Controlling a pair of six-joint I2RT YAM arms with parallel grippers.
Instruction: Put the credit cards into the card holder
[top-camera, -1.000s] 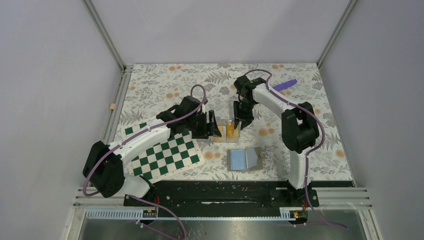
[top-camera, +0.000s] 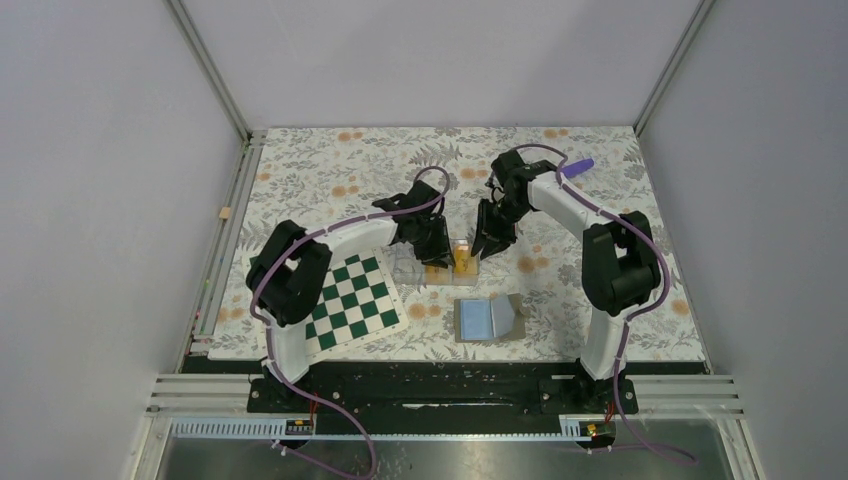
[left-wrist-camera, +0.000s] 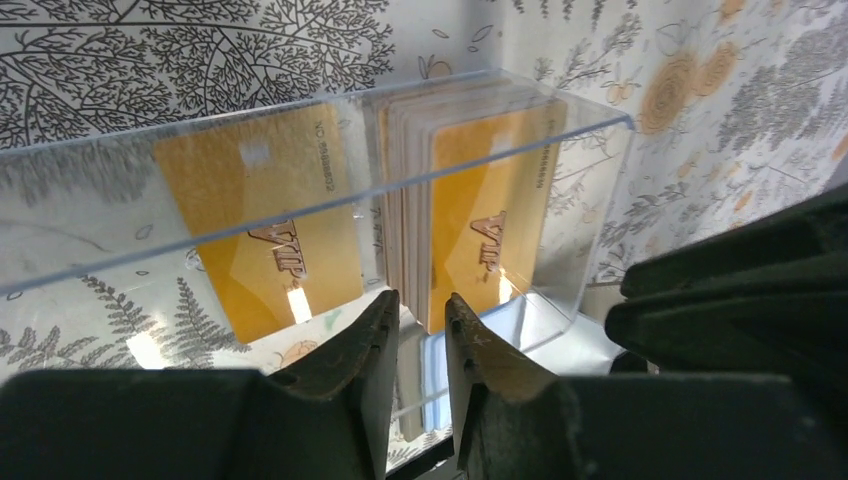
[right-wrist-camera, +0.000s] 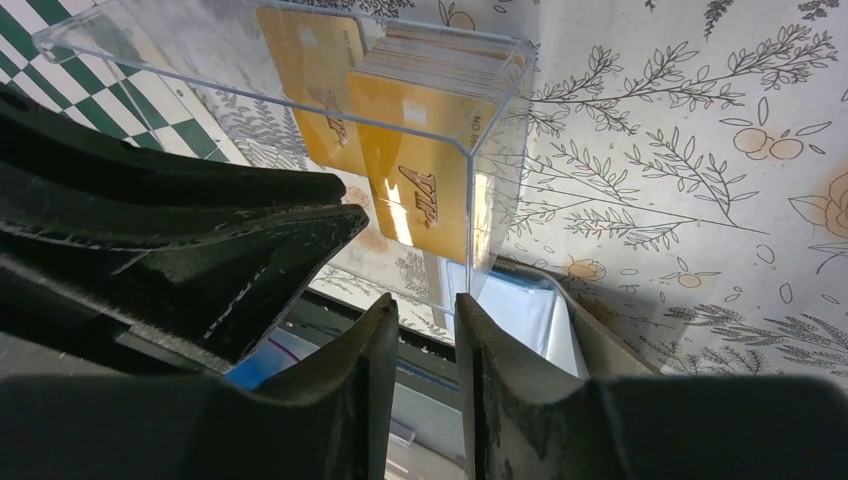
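Observation:
A clear acrylic box (right-wrist-camera: 500, 200) holds yellow cards: a stack (left-wrist-camera: 485, 220) at one end and a card (left-wrist-camera: 250, 220) lying beside it. My left gripper is over the box by the stack, fingers slightly apart, with nothing visible held. My right gripper hovers at the box's right, fingers slightly apart and empty. An open grey-and-blue card holder (top-camera: 476, 318) lies in front of the box.
A green-and-white checkerboard (top-camera: 350, 300) lies at the front left, partly under my left arm. A purple object (top-camera: 577, 168) lies at the back right. Patterned table surface is clear at the right front.
My left gripper has moved right over the box from its left side. My right gripper moved slightly right.

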